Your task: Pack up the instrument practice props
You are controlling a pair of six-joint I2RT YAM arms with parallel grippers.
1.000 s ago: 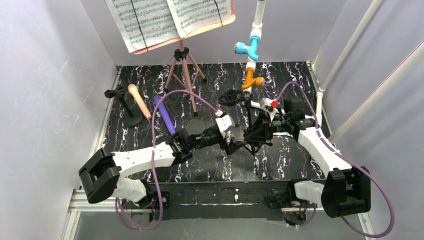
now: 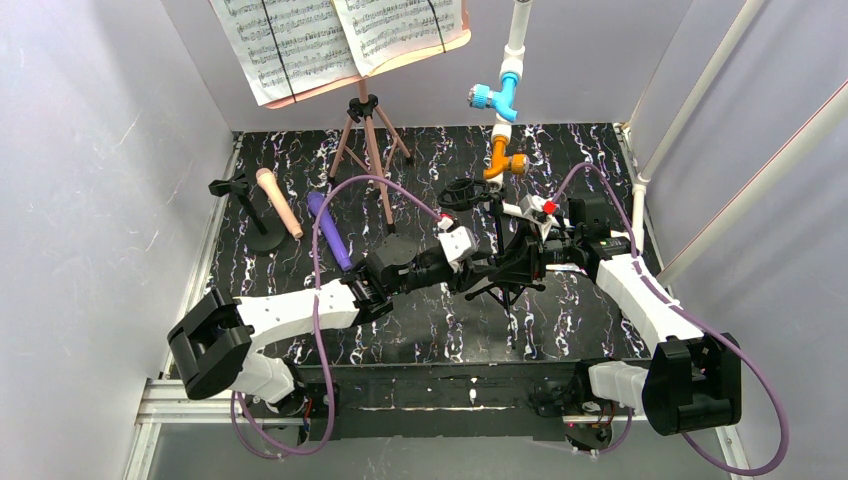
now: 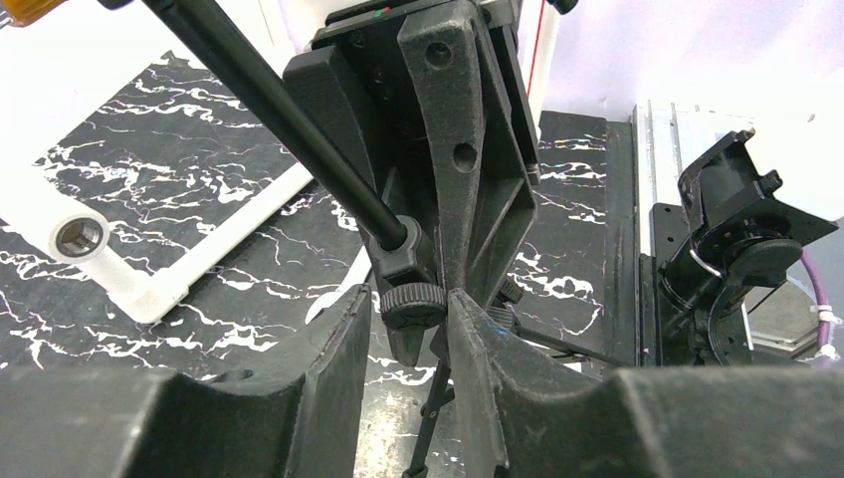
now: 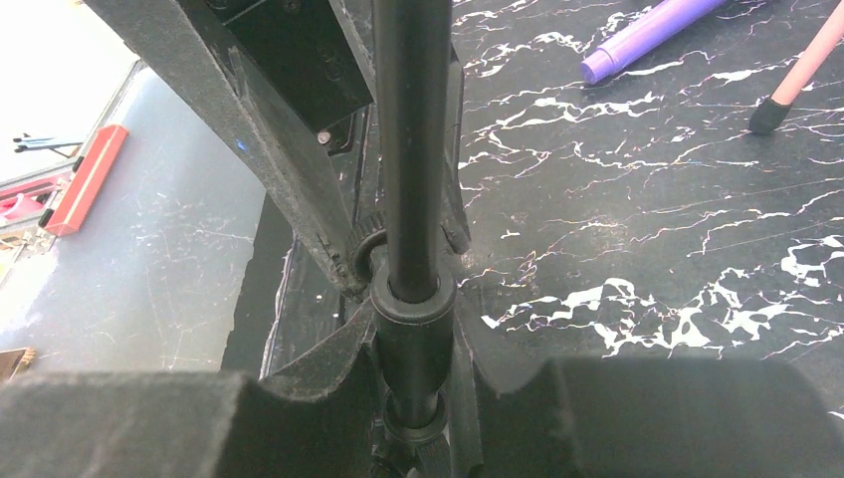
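Note:
A black stand [image 2: 497,215] with a ring top and folding legs stands at the centre. My right gripper [image 2: 522,258] is shut on its pole; in the right wrist view the pole's collar [image 4: 411,339] sits between the fingers. My left gripper is at the stand from the left, part open, its fingertips either side of a knurled knob [image 3: 413,304] beside the pole; whether they grip it is unclear. A purple microphone [image 2: 330,230], a beige microphone [image 2: 279,203] and a small black stand [image 2: 262,232] lie or stand at the left.
A music stand with sheets [image 2: 390,30] stands at the back. A white pipe with blue [image 2: 502,98] and orange [image 2: 499,158] fittings rises behind the black stand. Bare marble floor [image 2: 420,340] shows in front.
My left gripper has moved right and slightly up, in to the stand's knob. The right arm and the stand look unchanged.

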